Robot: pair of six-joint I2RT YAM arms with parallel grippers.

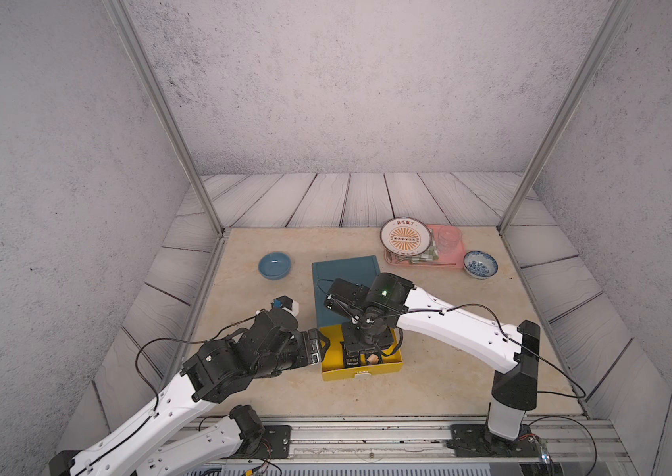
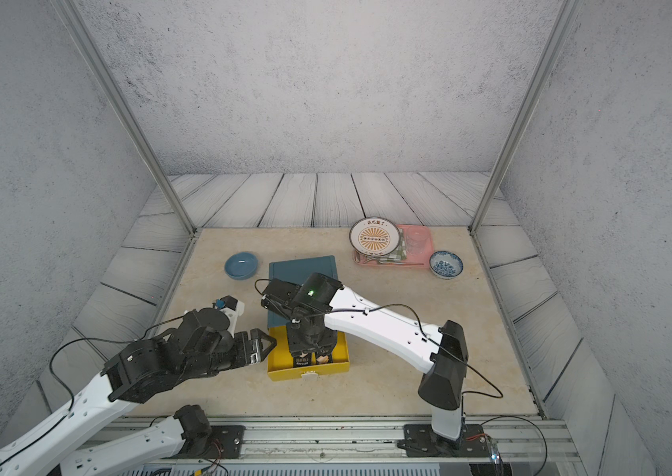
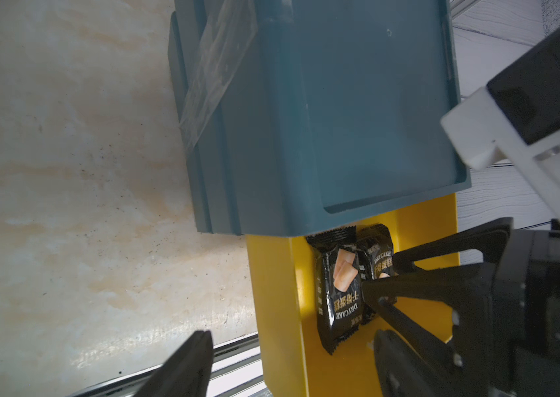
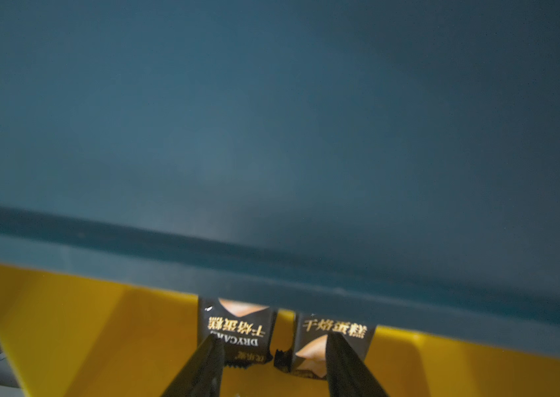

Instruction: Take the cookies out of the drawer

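Two black cookie packets lie in the pulled-out yellow drawer [image 3: 276,311]: one packet [image 3: 344,311] with pale cookies printed on it, and a second packet [image 4: 323,344] alongside. My right gripper is open inside the drawer, its fingers [image 3: 399,287] right over the packets and hiding part of one. Whether they touch cannot be told. My left gripper stands part open by the drawer's left wall, nothing between its fingers. The blue-green cabinet [image 1: 343,277] stands behind the drawer.
A blue bowl [image 1: 274,265] lies to the left. At the back right are a round plate [image 1: 405,236], a pink tray [image 1: 453,255] and a patterned bowl [image 1: 480,264]. Both arms are close together over the drawer.
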